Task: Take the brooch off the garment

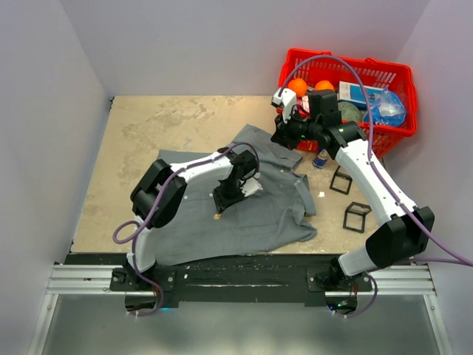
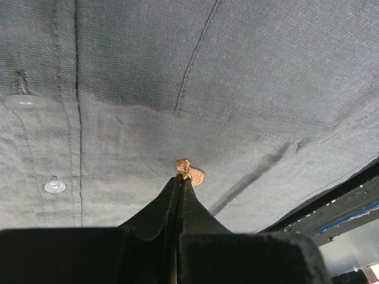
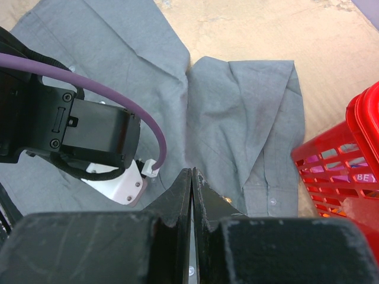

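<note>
The grey garment (image 1: 199,240) lies spread across the table. On it sits a small gold brooch (image 2: 196,176), also visible as a gold spot (image 1: 217,216) from above. My left gripper is shut, its tips right at the brooch and overlapping its near part. Whether any thin bit is pinched between them cannot be made out. My right gripper is shut with nothing showing between its fingers. From above, the right gripper (image 1: 276,140) hangs over the garment's upper right part, near the basket.
A red basket (image 3: 340,160) holding oranges, a box and a blue bag stands at the back right. Beside it are a small can (image 1: 320,158) and dark frames (image 1: 356,217). Buttons (image 2: 55,186) line the garment. Bare table shows at the back left.
</note>
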